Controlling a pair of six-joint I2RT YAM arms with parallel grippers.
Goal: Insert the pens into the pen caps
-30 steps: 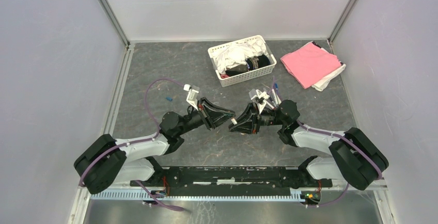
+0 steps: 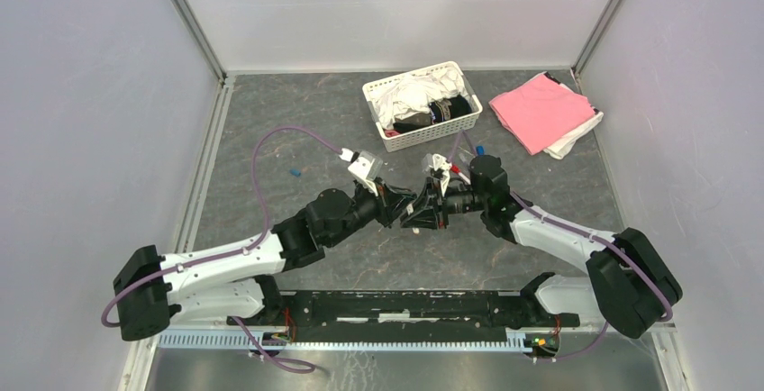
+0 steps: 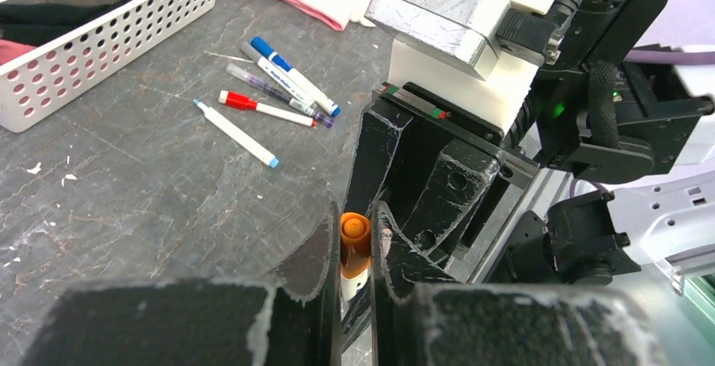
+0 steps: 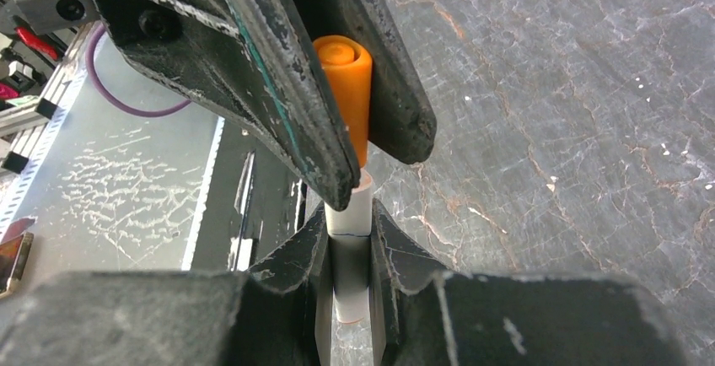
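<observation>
My two grippers meet above the middle of the floor. The left gripper [image 2: 396, 195] is shut on an orange cap [image 3: 355, 239] [image 4: 347, 88], held upright. Just below it, my right gripper [image 2: 416, 211] is shut on a white pen [image 4: 349, 210], whose upper end sits directly under the cap, touching or nearly so. Whether it is inside the cap I cannot tell. Several loose pens and markers, among them a white pen [image 3: 236, 134] and a red-capped marker [image 3: 266, 107], lie on the floor beside the basket.
A white basket [image 2: 428, 134] with cloth stands at the back. Pink and white cloths [image 2: 541, 112] lie at the back right. A small blue piece [image 2: 295, 172] lies on the left. Walls border both sides; the left floor is mostly clear.
Both arms have shifted: the left gripper has moved slightly right, its wrist rising in the view, and the right wrist has moved up and left. Both grippers stay close together.
</observation>
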